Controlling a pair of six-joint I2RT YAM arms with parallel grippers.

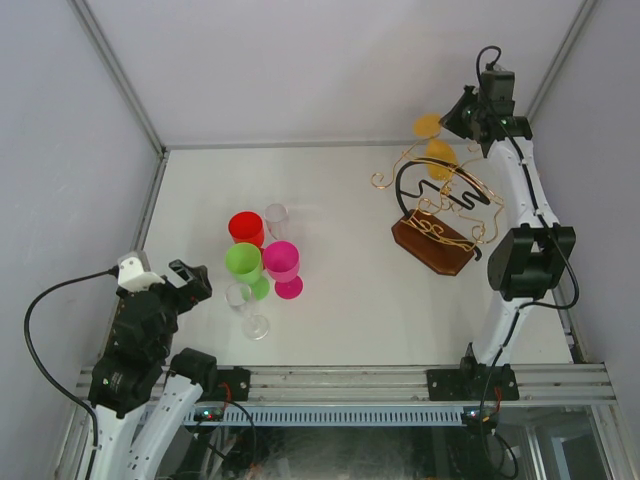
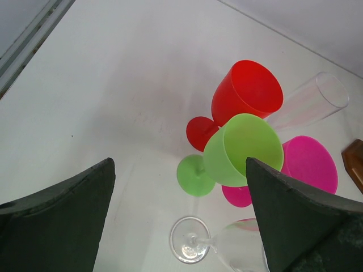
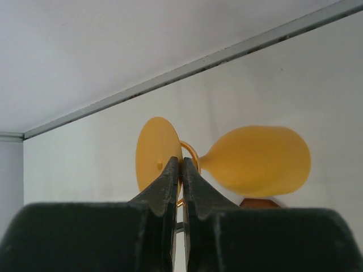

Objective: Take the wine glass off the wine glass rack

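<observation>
An orange wine glass hangs upside down at the wire rack [image 1: 433, 240], its bowl [image 1: 441, 158] tilted and its round foot [image 1: 427, 126] above. A gold wire loop [image 3: 193, 152] curves by the stem in the right wrist view. There, my right gripper is closed at the foot's edge, and the thin rim runs in between the fingertips; the bowl [image 3: 261, 158] leans off to the right. At the left of the table, my left gripper [image 1: 190, 280] stands open and empty. The pinched part of the rim is hidden.
Several other glasses stand or lie at left: red [image 1: 246, 228], green [image 1: 243, 260], magenta [image 1: 281, 260] and clear ones [image 1: 277, 220]. The back wall [image 1: 300, 80] is close behind the orange glass. Mid-table is bare.
</observation>
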